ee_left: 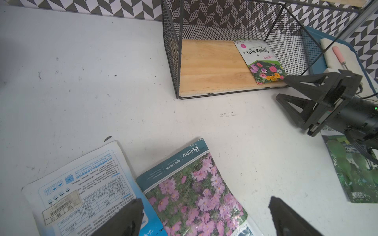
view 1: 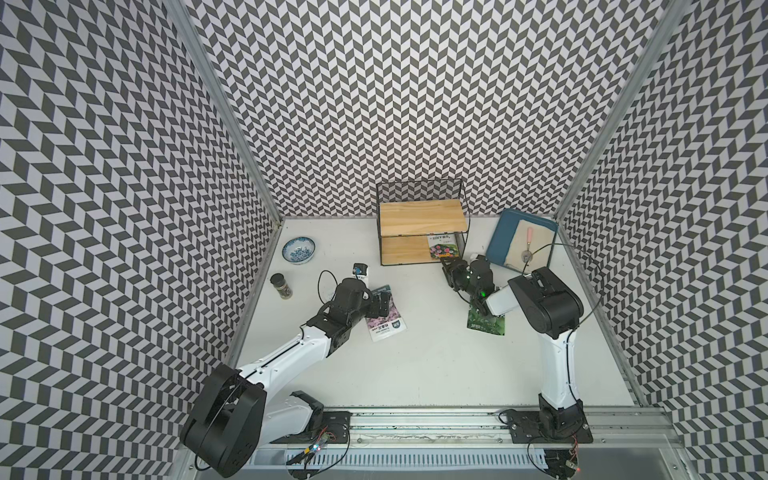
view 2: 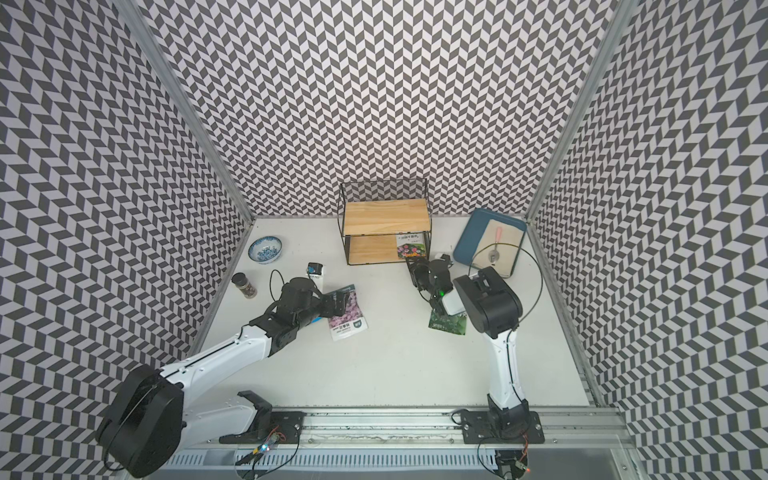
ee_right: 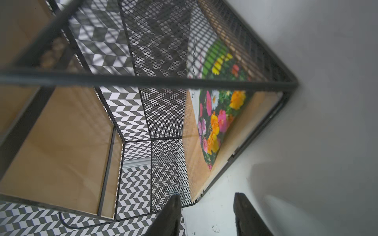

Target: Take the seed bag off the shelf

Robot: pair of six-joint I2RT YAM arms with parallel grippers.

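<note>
A flowered seed bag [view 1: 442, 246] lies on the lower board of the black wire shelf [view 1: 404, 249], at its right end. The left wrist view shows this seed bag [ee_left: 264, 66] flat, its flower-printed end by the board's front edge. Just in front of that end is my right gripper, its fingers apart. From the right wrist view, the bag [ee_right: 212, 125] is partly behind the shelf's side mesh, and nothing is between the gripper's fingers. My left gripper stands open above a pink-flowered seed bag [ee_left: 196, 192] on the table.
Beside the pink bag lies a white printed packet [ee_left: 84, 188]. A green seed bag [view 1: 485, 321] is partly under the right arm. At the back right sits a blue tray [view 1: 502, 232]; a bowl [view 1: 298, 250] and a jar [view 1: 281, 285] stand left. The front table is clear.
</note>
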